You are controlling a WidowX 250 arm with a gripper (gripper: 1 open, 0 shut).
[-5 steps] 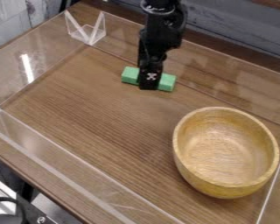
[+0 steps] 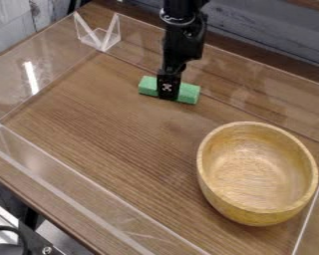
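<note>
A green block (image 2: 186, 94) lies flat on the wooden table (image 2: 96, 149) in the upper middle of the camera view. My black gripper (image 2: 167, 85) is lowered onto it from above, its fingers open around the block's middle. The fingers are dark, and whether they touch the block cannot be told.
A large tan bowl (image 2: 255, 169) sits at the right front. A clear plastic object (image 2: 99, 30) stands at the back left. The front middle and front left of the table are clear.
My gripper has shifted slightly left over the green block. The block looks nearly where it was.
</note>
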